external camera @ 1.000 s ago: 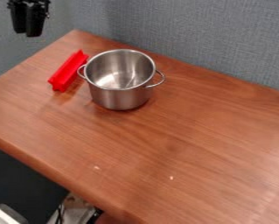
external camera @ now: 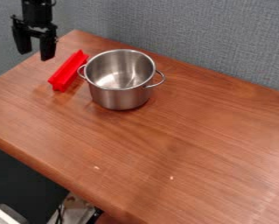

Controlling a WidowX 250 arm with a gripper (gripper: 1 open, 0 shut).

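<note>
My black gripper [external camera: 34,49] hangs at the upper left, above and left of a red elongated object [external camera: 68,70], with its fingers pointing down and apart, nothing visible between them. The red object lies diagonally on the wooden table, just left of a steel pot [external camera: 121,92] with two loop handles. The pot stands upright, and its visible interior looks empty.
The wooden table [external camera: 188,153] is clear across its right and front parts. A grey fabric wall [external camera: 200,39] runs along the back. Below the table's front left edge are a dark area and some cables.
The gripper has come lower and slightly right, toward the red object's level. The pot and red object have not moved.
</note>
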